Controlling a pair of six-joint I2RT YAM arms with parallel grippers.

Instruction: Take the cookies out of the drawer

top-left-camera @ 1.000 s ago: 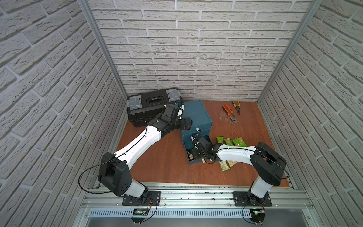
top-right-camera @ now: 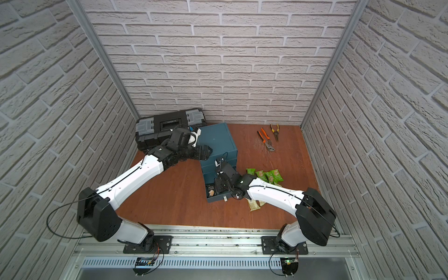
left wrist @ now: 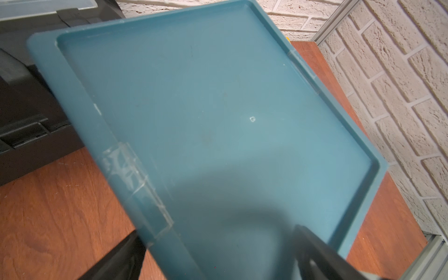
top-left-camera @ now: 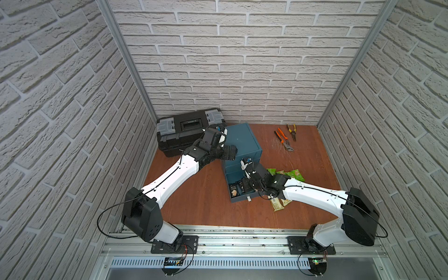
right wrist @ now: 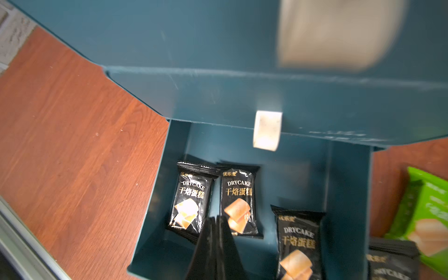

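Note:
In the right wrist view the bottom drawer (right wrist: 303, 161) of the blue-green chest is pulled out. Three black cookie packets lie in it: the left packet (right wrist: 189, 201), the middle packet (right wrist: 237, 198) and the right packet (right wrist: 298, 242). My right gripper is shut over the drawer, nothing visible between its fingertips, which overlap the lower ends of the left and middle packets in that view. My left gripper is open over the top of the chest (left wrist: 219, 116), its two blurred fingers well apart.
Green packets (top-left-camera: 295, 175) and pale packets (top-left-camera: 276, 204) lie on the table right of the drawer; another black packet (right wrist: 394, 261) is beside its wall. A black toolbox (top-left-camera: 189, 126) stands at the back left, pliers (top-left-camera: 283, 138) at the back right. The front-left table is clear.
My right gripper reached for a black cookie packet in the drawer, but its fingers closed without catching it. My right arm has risen and its gripper has moved up from lower in the drawer, its elbow swinging right. The drawer has shifted slightly since a second ago. My left arm stays still.

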